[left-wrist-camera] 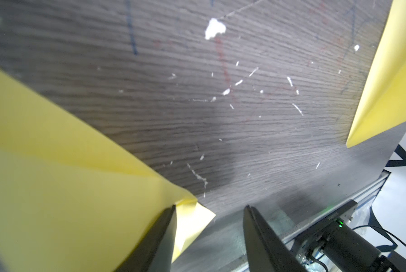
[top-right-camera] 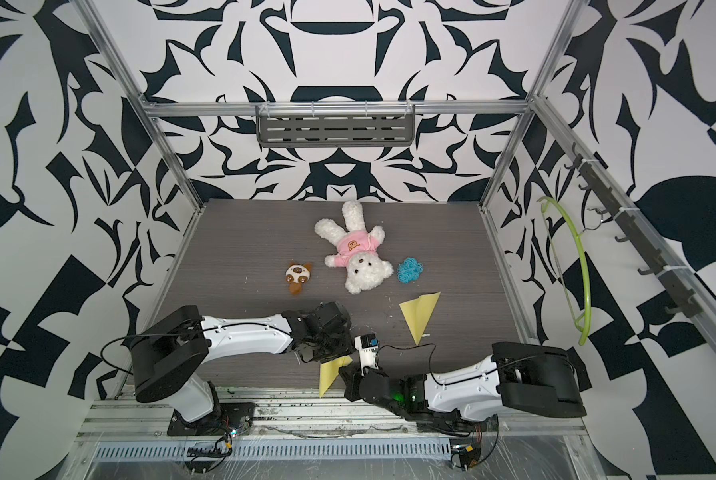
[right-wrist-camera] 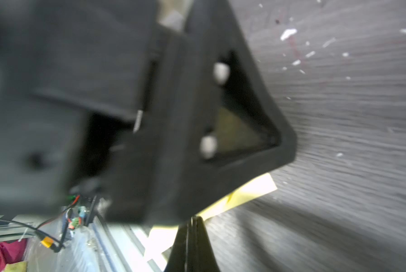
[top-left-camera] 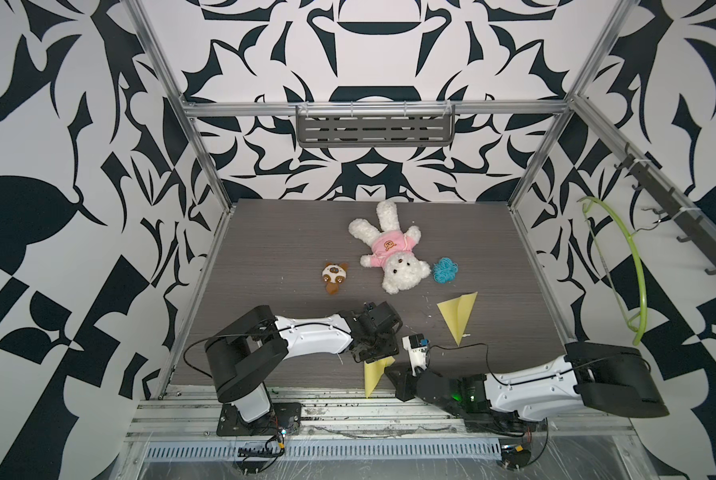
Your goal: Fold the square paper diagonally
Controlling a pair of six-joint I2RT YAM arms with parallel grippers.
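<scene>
A yellow paper (top-left-camera: 376, 376) lies at the front centre of the table, partly hidden under my left gripper (top-left-camera: 381, 352). In the left wrist view it shows a crease and a bent corner (left-wrist-camera: 193, 222) by the left fingertips. My left gripper is part open, its left finger on or against the paper. My right gripper (top-left-camera: 401, 376) is just right of that paper, shut, with nothing visible between its fingertips. A second, folded yellow paper (top-left-camera: 456, 313) lies farther right.
A white bear in pink (top-left-camera: 391, 246), a brown-and-white toy (top-left-camera: 334, 277) and a blue ball (top-left-camera: 445, 269) lie behind the arms. The table's (top-left-camera: 262, 240) back left is clear. The front edge and rail are close below the grippers.
</scene>
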